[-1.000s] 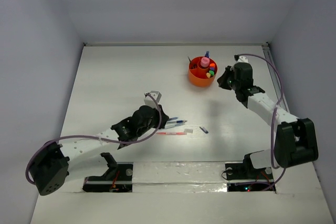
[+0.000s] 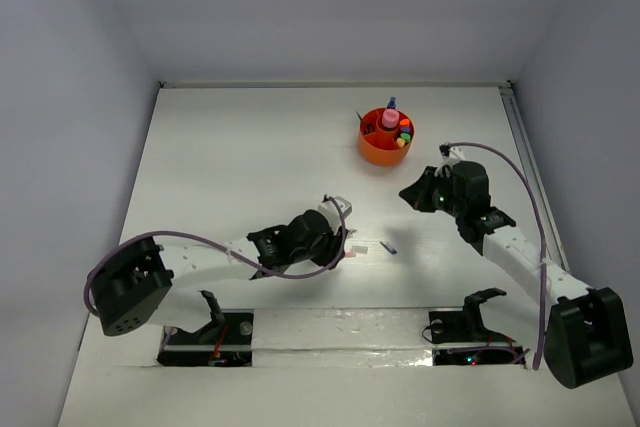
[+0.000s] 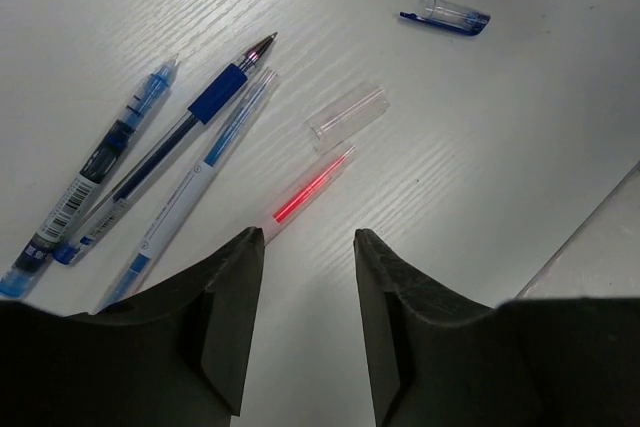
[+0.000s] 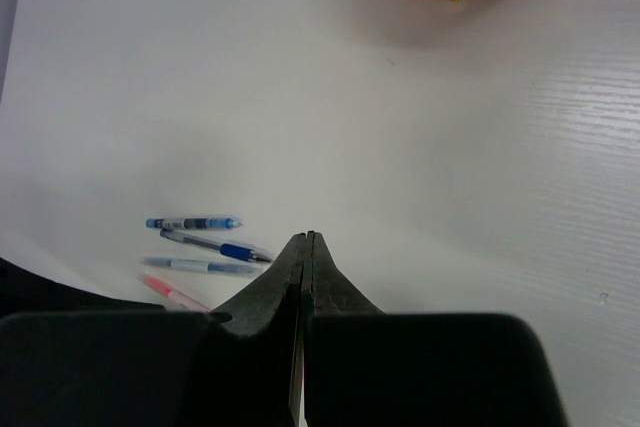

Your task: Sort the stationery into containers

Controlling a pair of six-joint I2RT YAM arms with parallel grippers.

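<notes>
An orange container (image 2: 375, 150) holding colourful stationery stands at the back right. In the left wrist view lie a blue-barrelled pen (image 3: 70, 197), a blue pen with exposed tip (image 3: 217, 92), a capped clear pen (image 3: 180, 207), a red pen (image 3: 305, 192), a clear cap (image 3: 348, 113) and a blue cap (image 3: 445, 17). My left gripper hangs over the red pen with fingers apart and nothing visible between them. My right gripper is shut, nothing between its tips, above bare table in front of the container.
The white table (image 2: 220, 137) is clear at the back left and between the pens and the container. Its front edge shows at the lower right of the left wrist view.
My left gripper has moved right over the pens, hiding more of them in the top view. The right gripper has moved toward the front and slightly left, away from the container.
</notes>
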